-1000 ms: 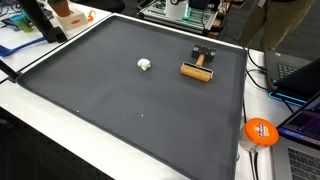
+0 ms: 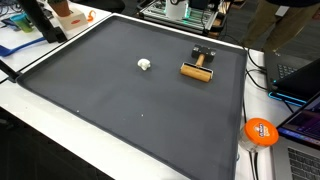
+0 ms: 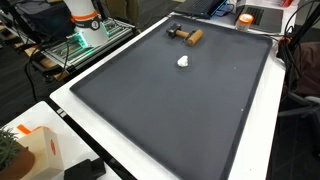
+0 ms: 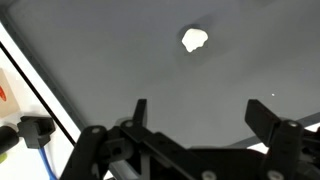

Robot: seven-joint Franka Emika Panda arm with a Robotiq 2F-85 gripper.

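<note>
A small white lump [image 2: 144, 64] lies alone on the dark grey board [image 2: 120, 110]; in exterior view 2 the same white lump [image 3: 183, 61] sits toward the board's far part. Farther right in exterior view 1 rests an orange-brown roller [image 2: 197, 72] with a dark handle; exterior view 2 shows the roller [image 3: 188, 36] at the far edge. From the wrist, my gripper is over the board, its two black fingers wide apart with nothing between them. The white lump [image 4: 194, 39] appears beyond the fingertips. Both exterior views leave the gripper itself out of sight.
An orange-lidded jar [image 2: 260, 133] stands off the board's right side, near laptops [image 2: 296, 158]. In exterior view 2, a potted plant [image 3: 12, 152] and a black block [image 3: 86, 170] are by the near left corner. Most of the board is bare.
The board, white lump and roller have not moved. Only the person at the upper right has shifted slightly.
</note>
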